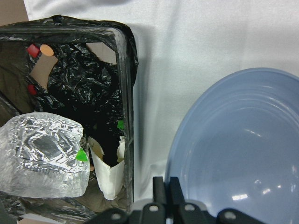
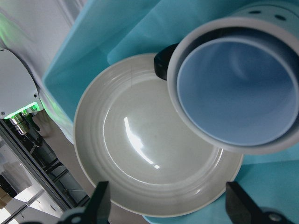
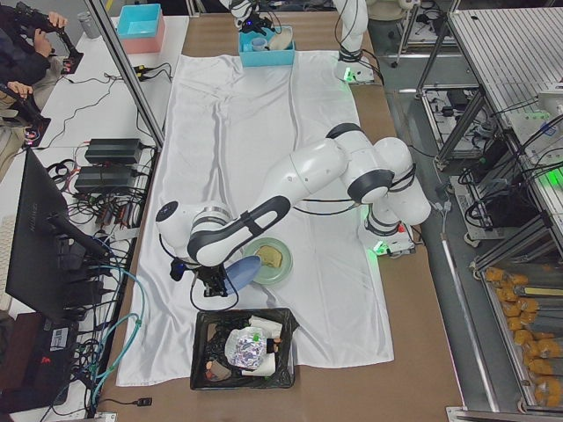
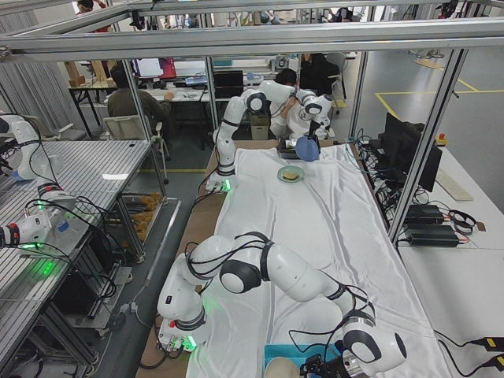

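Note:
A blue plate (image 1: 238, 140) is held at its rim by my left gripper, shut on it, just beside a black bag-lined bin (image 1: 126, 84) holding foil, paper and scraps. A green plate (image 3: 264, 272) with a yellow item lies on the white cloth behind. At the other end, my right gripper is open above a light blue tub (image 2: 266, 186) holding a cream plate (image 2: 145, 116) and nested cups (image 2: 236, 91), with nothing seen gripped.
The middle of the white cloth (image 3: 246, 114) is clear. Both arms are based along one side. A monitor, cables and electronics stand beside the cloth; a metal-frame bench is on the other side.

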